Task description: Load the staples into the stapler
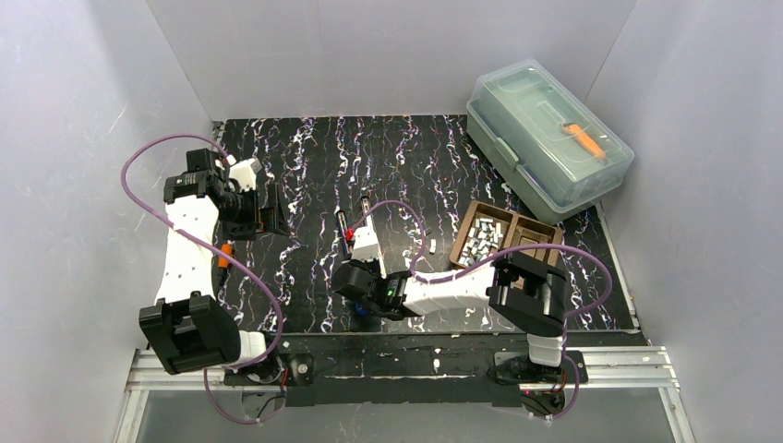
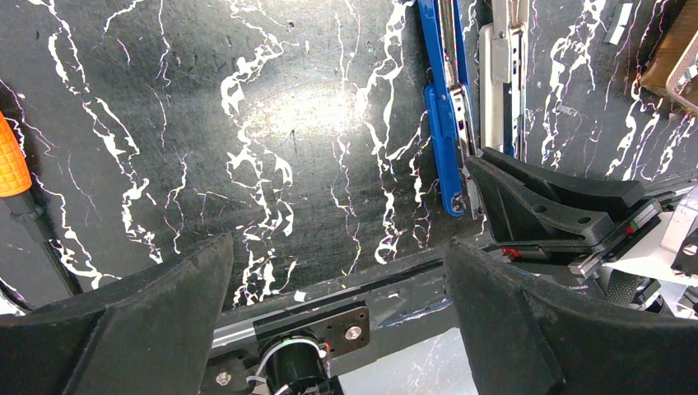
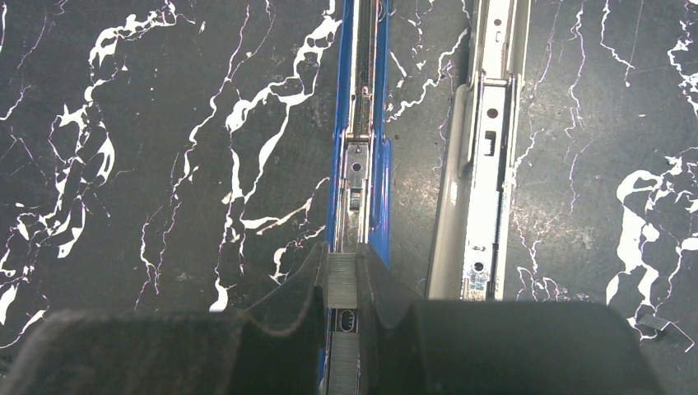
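Note:
In the right wrist view an opened blue stapler (image 3: 383, 189) lies lengthwise, its metal channel facing up. My right gripper is shut on a short strip of staples (image 3: 342, 284), right over the blue stapler's channel. Whether the strip touches the channel I cannot tell. Below it, more ribbed metal shows between the fingers. In the left wrist view the right fingertips (image 2: 486, 169) reach down at the near end of the blue stapler (image 2: 444, 140). Off to the left, my left gripper (image 1: 274, 217) hangs open and empty above the table.
Beside the blue stapler lies a second opened stapler, beige (image 3: 449, 222). A brown box (image 1: 459, 247) full of staple pieces stands to the right, with a lidded green case (image 1: 545, 138) behind it. An orange-handled tool (image 2: 12, 160) lies at left. Loose staple pieces (image 1: 432, 246) dot the table.

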